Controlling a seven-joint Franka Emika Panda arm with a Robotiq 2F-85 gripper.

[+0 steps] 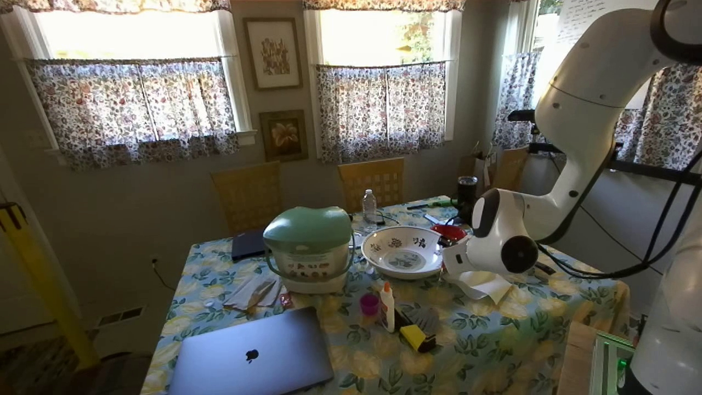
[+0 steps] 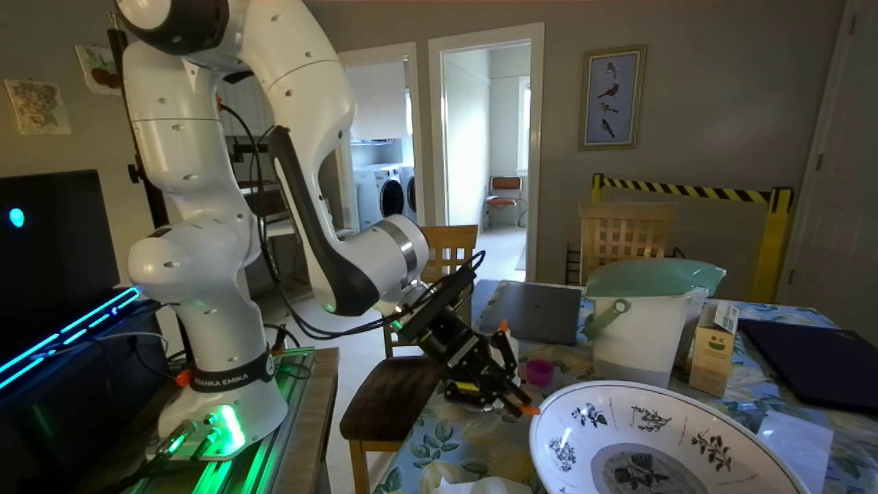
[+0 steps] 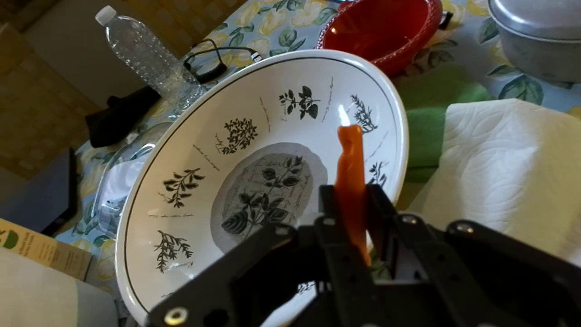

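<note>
In the wrist view my gripper is shut on a slim orange handle, which stands up between the black fingertips. In exterior view 2 the gripper hangs low over the table, and an orange tip pokes out by the bowl's rim. A greyish, fanned wire head shows below my hand in exterior view 1, apparently the utensil's other end. The large white bowl with leaf drawings is empty, just beside the gripper. Whether the orange tip touches the rim I cannot tell.
Close to the wire head stand a white glue bottle, a yellow-and-black item and a purple cup. White paper, a red dish, a green-lidded bucket and a laptop take up more table.
</note>
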